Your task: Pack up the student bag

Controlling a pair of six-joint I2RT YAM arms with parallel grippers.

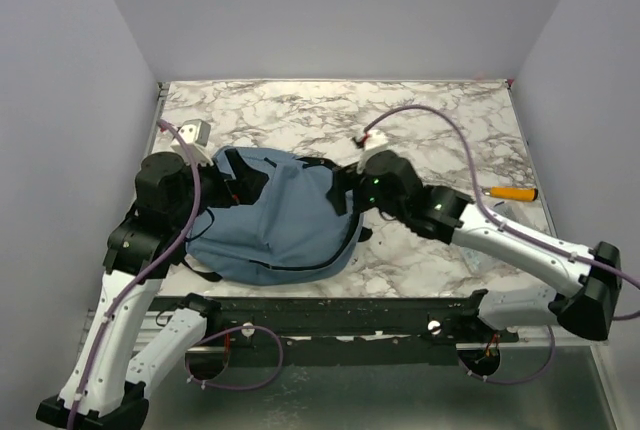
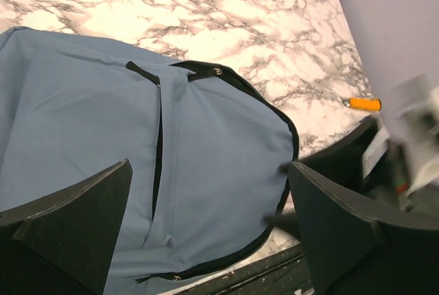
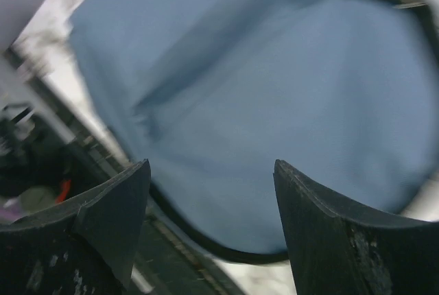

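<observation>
The blue student bag [image 1: 290,220] lies flat on the marble table, its black zipper running along the right and lower edge. My left gripper [image 1: 243,182] hangs open above the bag's left part; its fingers frame the lower left wrist view. My right gripper [image 1: 342,190] is open above the bag's right edge, blurred, with empty fingers; in the right wrist view the bag [image 3: 226,103] lies below them.
An orange box cutter-like tool [image 1: 512,193] lies at the far right, with a clear plastic item [image 1: 478,258] partly behind the right arm. The back of the table is clear marble [image 1: 330,115].
</observation>
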